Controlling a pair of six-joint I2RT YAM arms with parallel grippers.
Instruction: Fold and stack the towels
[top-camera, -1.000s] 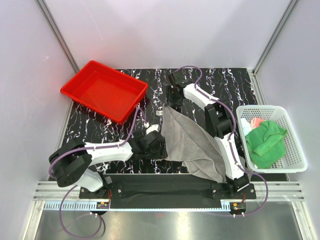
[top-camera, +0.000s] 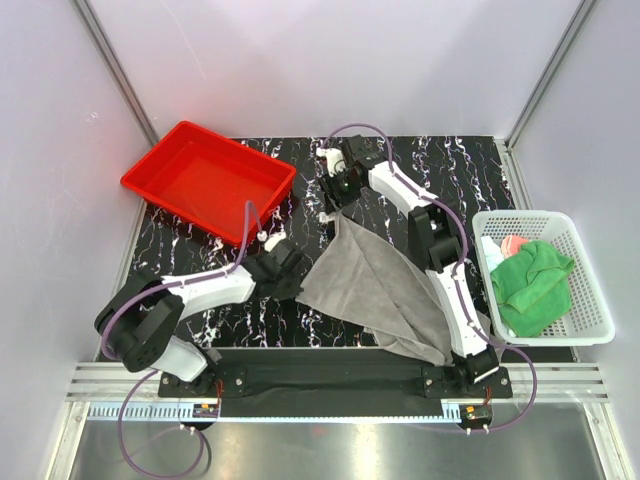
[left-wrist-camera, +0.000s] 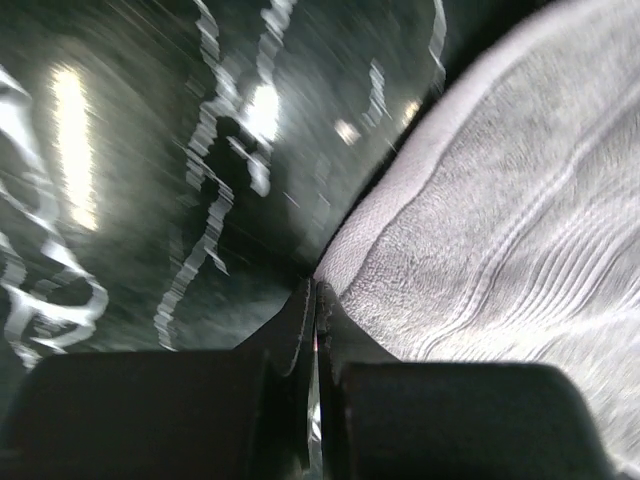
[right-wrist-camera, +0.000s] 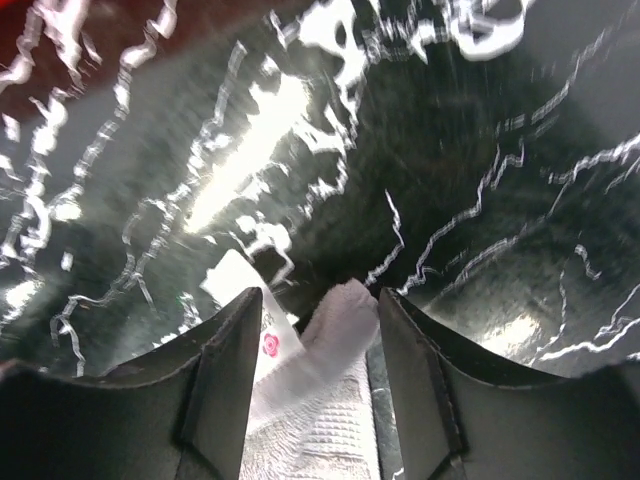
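A grey towel (top-camera: 375, 290) is spread across the middle and lower right of the black marbled table, one fold running over it. My left gripper is shut at the towel's left edge, on the hem. My right gripper stands part open over the towel's upper corner, whose raised tip and white label (right-wrist-camera: 232, 284) show between and beside its fingers; whether it grips the cloth I cannot tell.
A red tray (top-camera: 205, 175) sits at the back left, empty. A white basket (top-camera: 585, 315) on the right holds green, pink and white cloths. The table is clear left of the towel.
My left gripper has moved left, drawing the towel's left corner out with it. My right gripper has shifted a little toward the left at the upper corner.
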